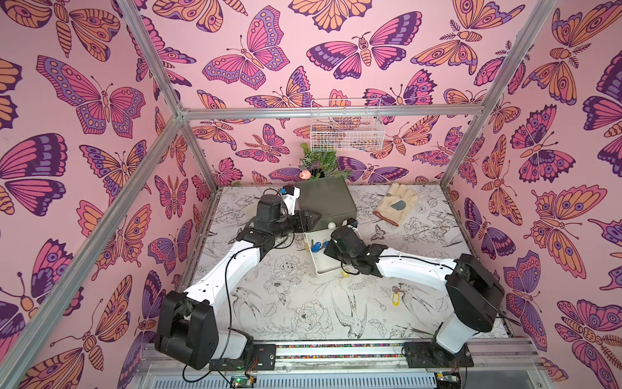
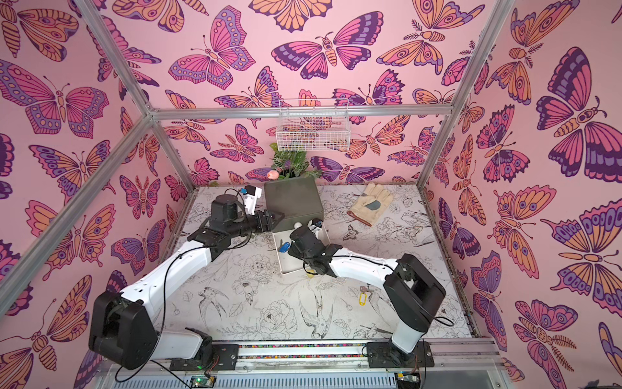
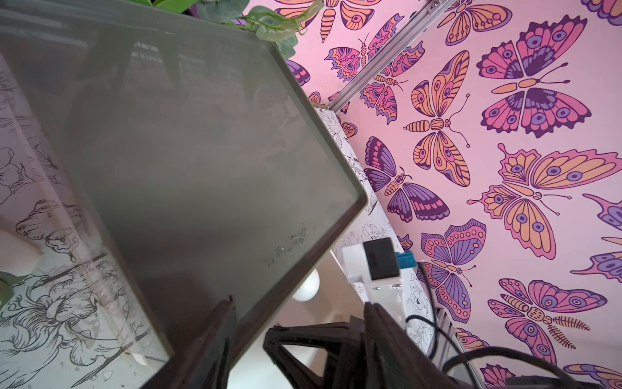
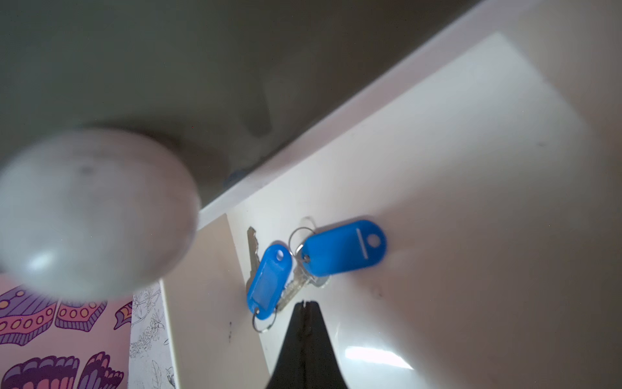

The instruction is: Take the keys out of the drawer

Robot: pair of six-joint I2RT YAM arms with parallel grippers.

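Note:
Keys with two blue tags [image 4: 343,248] lie in the white open drawer [image 4: 453,181] of the grey-green box [image 1: 324,197]. The drawer shows low centre in both top views. My right gripper is shut, fingertips just beside the keys, nothing visible between them. A round white knob [image 4: 97,207] sits on the drawer front or box near it, blurred. My left gripper is part open at the box's left end, its fingers over the top edge; whether they touch it is unclear.
A work glove [image 1: 396,204] lies at the back right, a key with a yellow tag at the front right. A plant [image 1: 320,159] and wire rack [image 1: 346,139] are behind the box. The front middle of the table is clear.

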